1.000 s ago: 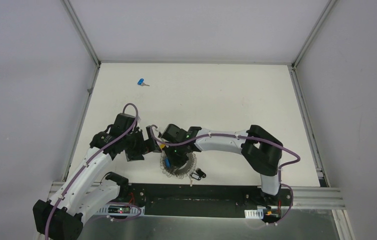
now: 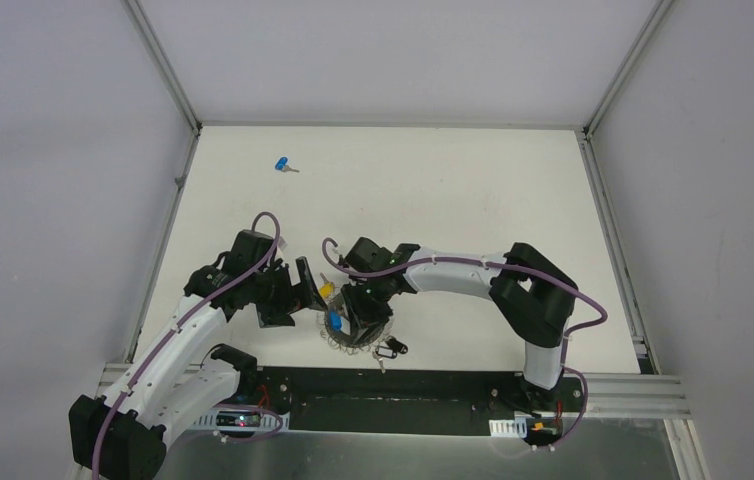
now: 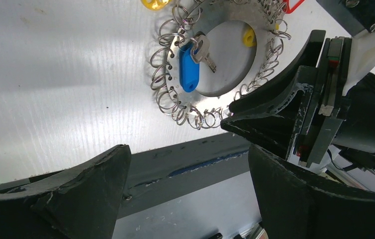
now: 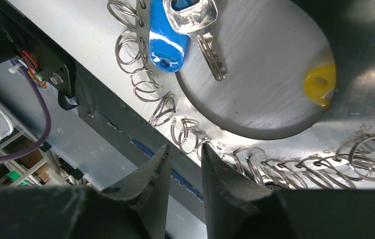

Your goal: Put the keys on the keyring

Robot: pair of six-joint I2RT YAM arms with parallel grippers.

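The metal ring plate (image 3: 213,103), edged with many small wire rings, lies near the table's front edge. On it are a blue tag (image 3: 189,69) and a silver key (image 4: 191,17); a yellow piece (image 4: 319,82) shows at its opening. My right gripper hangs over the plate, fingertips a little apart, with nothing visible between them. My left gripper stands open and empty to the plate's left. Another blue-tagged key (image 2: 282,164) lies alone at the back left.
A yellow tag (image 2: 325,289) lies just behind the plate, and a black fob (image 2: 395,347) at its front right. The back and right of the white table (image 2: 453,190) are otherwise clear. The two arms are close together.
The right gripper shifted right. The left gripper has shifted slightly.
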